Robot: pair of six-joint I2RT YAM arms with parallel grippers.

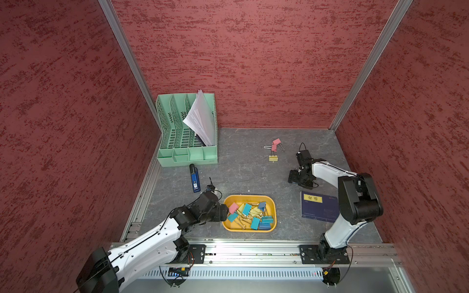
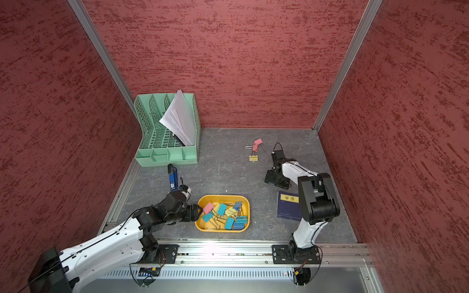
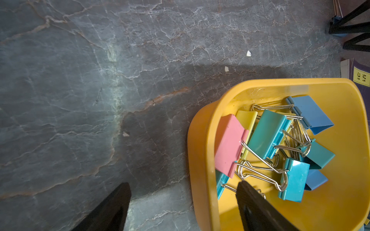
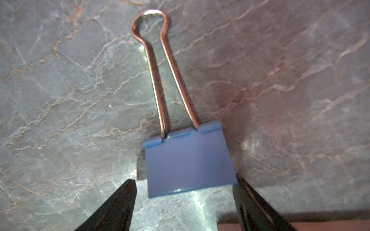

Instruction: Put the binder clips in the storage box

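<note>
Between the parted fingers of my open right gripper lies a blue binder clip (image 4: 188, 161), flat on the table with its wire handle pointing away. The right gripper hides this clip in both top views. My left gripper is open and empty beside the yellow storage box (image 3: 208, 161), one finger over its left wall. Several pink, yellow, teal and blue clips lie inside, among them a pink clip (image 3: 230, 144) by that wall. At the back lie pink clips (image 1: 277, 142) and a yellow clip (image 1: 273, 158).
A dark blue book (image 1: 320, 207) lies right of the box, close to the right arm. The green file rack (image 1: 188, 155) with papers stands back left, a blue stapler (image 1: 195, 178) in front. The table's centre is clear.
</note>
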